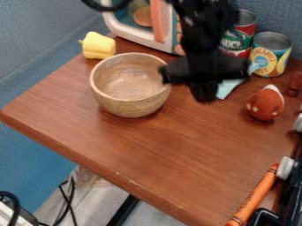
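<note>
The black gripper (203, 86) hangs over the table just right of the wooden bowl (130, 100), in front of a light blue cloth. It is dark and somewhat blurred, so whether it is open or shut, or holds anything, does not show. A red, egg-shaped toy (266, 103) stands to its right on the wooden table (141, 154).
A yellow pepper (97, 46) lies behind the bowl. A toy appliance (136, 26) and two cans (270, 55) stand at the back. An orange crayon (253, 199) and black items line the right edge. The front middle is clear.
</note>
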